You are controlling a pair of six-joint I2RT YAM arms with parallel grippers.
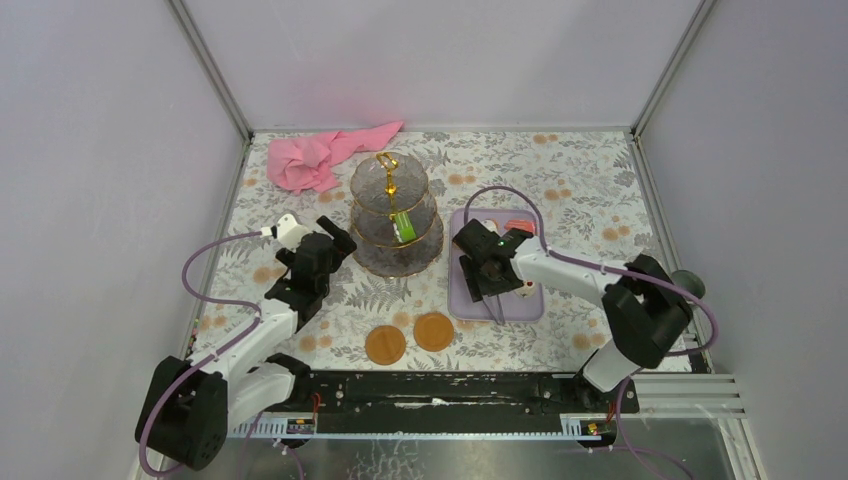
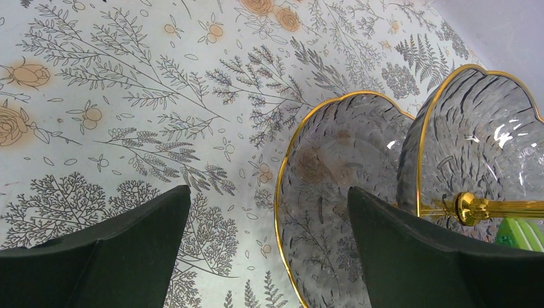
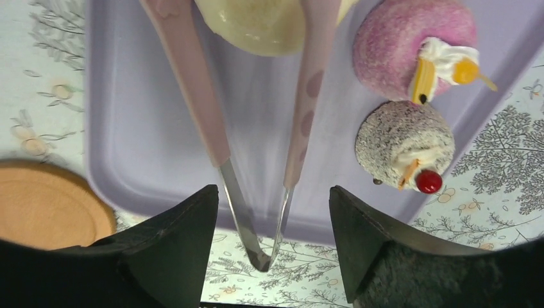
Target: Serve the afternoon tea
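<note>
A three-tier glass stand (image 1: 395,255) with gold rims holds a green item (image 1: 404,226); in the left wrist view it is on the right. My left gripper is open beside it, empty. A lilac tray (image 3: 141,128) holds tongs (image 3: 305,115) with pink handles, a cream-coloured item (image 3: 250,25), a pink dome cake (image 3: 388,48) and a speckled cake (image 3: 391,141) with a cherry. My right gripper is open over the tray, its fingers either side of the tongs' lower part, holding nothing.
Two round wooden coasters (image 1: 385,345) lie at the front. A pink cloth (image 1: 300,160) lies at the back left. A dark green round item sits at the far right edge. The back right of the table is clear.
</note>
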